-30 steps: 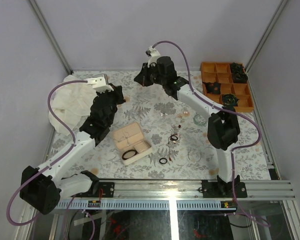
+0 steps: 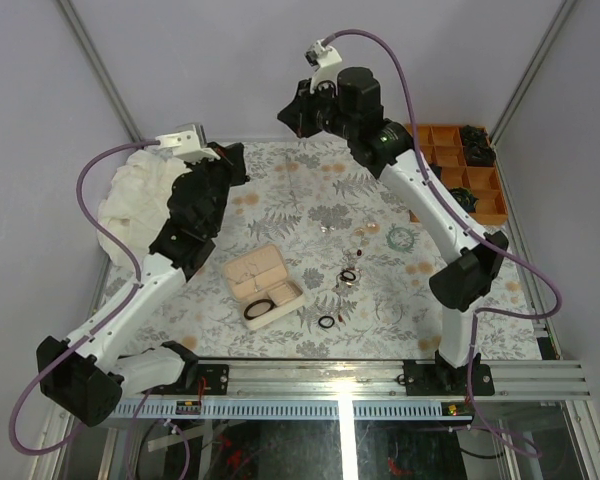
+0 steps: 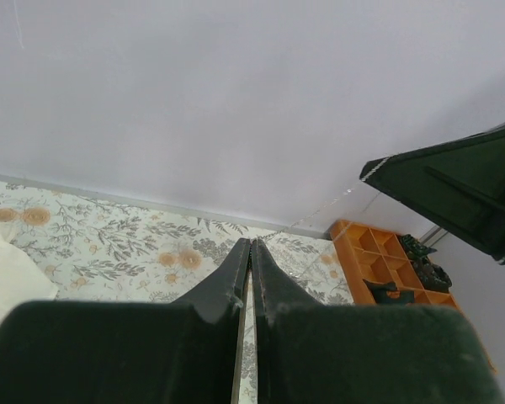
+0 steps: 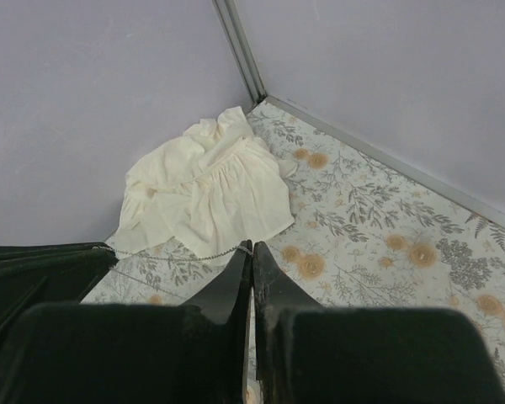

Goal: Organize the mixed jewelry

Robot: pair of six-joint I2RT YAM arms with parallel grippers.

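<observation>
A thin silver chain (image 3: 324, 208) stretches between my two grippers, high over the far part of the table. Its one end meets the shut fingertips of my left gripper; the other runs to the tip of my right gripper, also shut. A second, slacker strand sags below it in both wrist views. From above, my left gripper (image 2: 246, 165) and right gripper (image 2: 290, 122) point towards each other. An open beige jewelry box (image 2: 256, 270) stands near the front, a dark ring (image 2: 259, 309) inside. The orange compartment tray (image 2: 417, 152) at far right holds dark items.
Loose pieces lie on the patterned cloth: a black band (image 2: 326, 322), another black band (image 2: 348, 276) among chains, a pale green bracelet (image 2: 401, 238) and small shiny pieces (image 2: 326, 229). A crumpled white cloth (image 2: 143, 192) covers the far left. Far centre is clear.
Both grippers have shifted towards the top of the top view, the right one further and slightly to the right. The box, tray and loose pieces have stayed put.
</observation>
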